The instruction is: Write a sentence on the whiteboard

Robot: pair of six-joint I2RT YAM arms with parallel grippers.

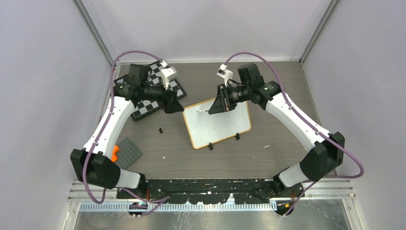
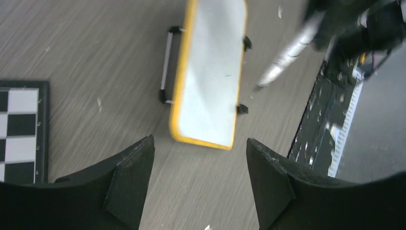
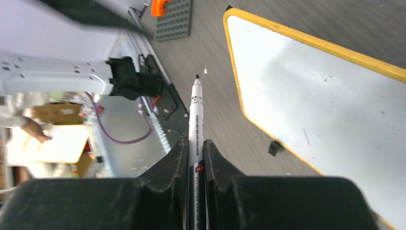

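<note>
The whiteboard, white with a yellow-orange frame, stands propped at a slant on the table with only a few small dark marks showing. A white marker is clamped in my right gripper, its bare dark tip pointing away from the fingers. From above, that gripper is over the board's upper part, the marker sticking out leftward. My left gripper stands open and empty; in the top view it hangs just left of the board's upper-left corner.
A checkered board lies behind the left arm. Nearer the front left are a grey studded plate with an orange piece and a small black piece. Black clips grip the whiteboard's edge. Table right of it is clear.
</note>
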